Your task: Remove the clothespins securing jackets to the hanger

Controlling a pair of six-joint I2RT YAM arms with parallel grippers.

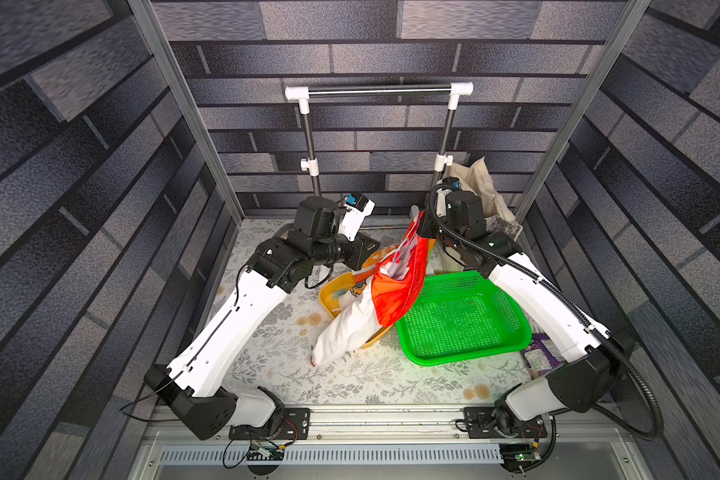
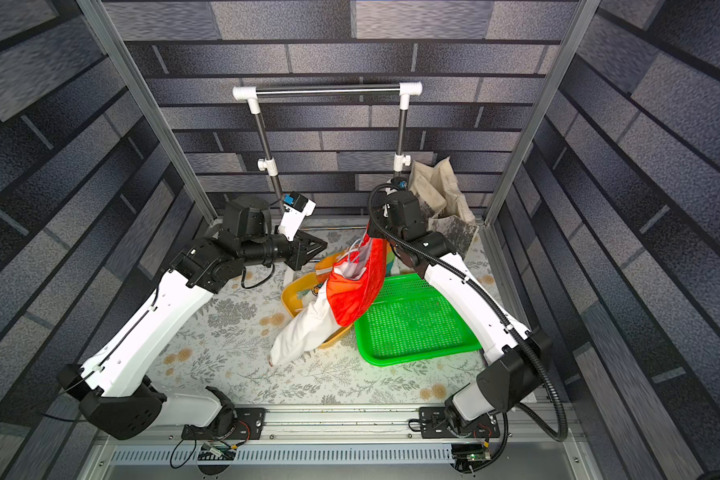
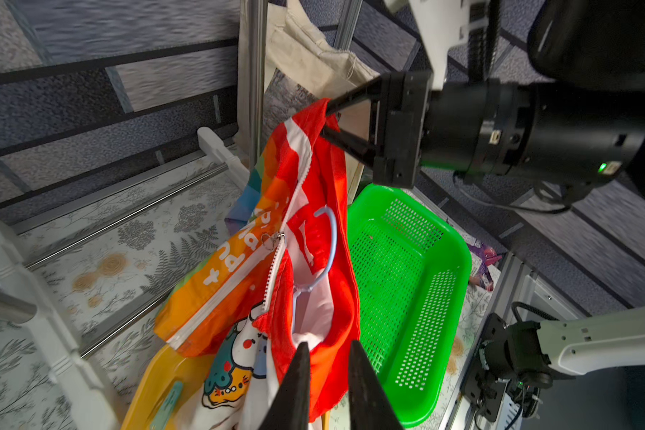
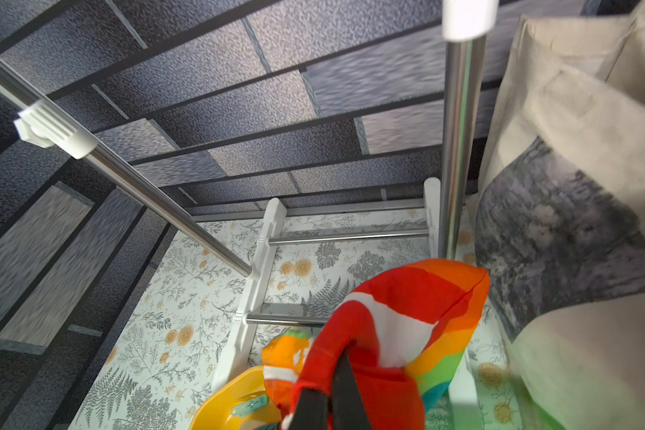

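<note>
The red, orange and white jacket [image 3: 265, 251] hangs slantwise over the yellow basket [image 3: 150, 383]. My right gripper is shut on the jacket's cloth at its upper end. A pale blue-grey hanger [image 3: 331, 251] sits loosely inside the opened front, its hook within the red cloth. My left gripper [image 1: 373, 244] hovers just left of the jacket; its fingers [image 3: 299, 387] stand apart with nothing held between them. No clothespin shows on the jacket. A small teal piece [image 4: 249, 405], perhaps a clothespin, lies in the yellow basket.
An empty green basket [image 1: 464, 356] stands right of the jacket. Behind is the metal rack [image 1: 380, 89], its top bar bare. A beige cloth bag [image 4: 566, 301] stands at the back right. The front left of the table is clear.
</note>
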